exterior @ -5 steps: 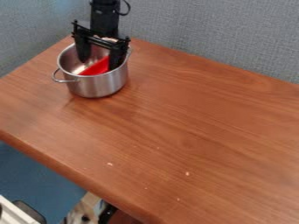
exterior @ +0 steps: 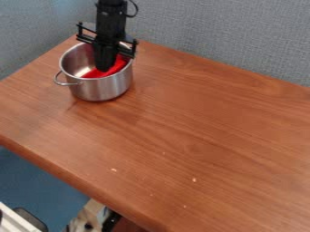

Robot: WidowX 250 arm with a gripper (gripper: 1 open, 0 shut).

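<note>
A steel pot (exterior: 101,89) with a wire handle stands at the back left of the wooden table. Inside it is a red object (exterior: 94,73), partly hidden by the black gripper (exterior: 104,65), which reaches down into the pot from above. The fingertips are dark and overlap the red object, so whether anything is between them cannot be made out.
The wooden table (exterior: 206,145) is bare to the right and front of the pot. Grey padded walls (exterior: 230,32) run along the back and left. Below the table's left edge are a blue floor and some unclear white and black items.
The gripper's fingers have come together in the pot since a second ago. The pot stands in the same place.
</note>
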